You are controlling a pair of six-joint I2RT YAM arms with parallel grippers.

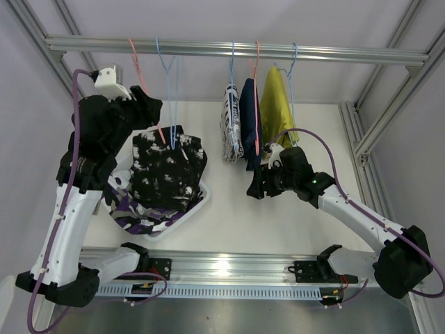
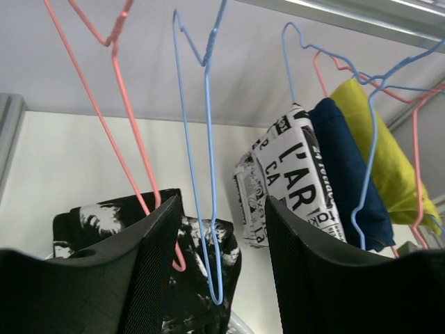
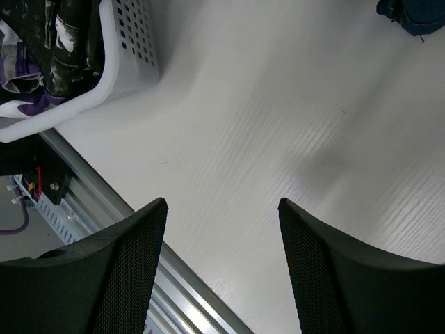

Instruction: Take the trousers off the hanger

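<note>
An empty pink hanger (image 1: 139, 76) and an empty blue hanger (image 1: 168, 69) hang on the rail at left, above dark patterned garments (image 1: 167, 174) piled in a white basket. My open left gripper (image 1: 146, 108) is up beside these hangers; its wrist view shows them between and behind its fingers, not clearly gripped. Folded white printed (image 2: 278, 181), navy (image 1: 250, 125) and yellow (image 1: 274, 104) garments hang further right. My right gripper stands part open below them, pointing at bare floor, nothing between its fingers.
The white basket (image 3: 83, 104) sits at the left. The rail (image 1: 208, 49) spans the top, grey side walls and frame bound the space. The floor (image 3: 278, 139) right of the basket is clear.
</note>
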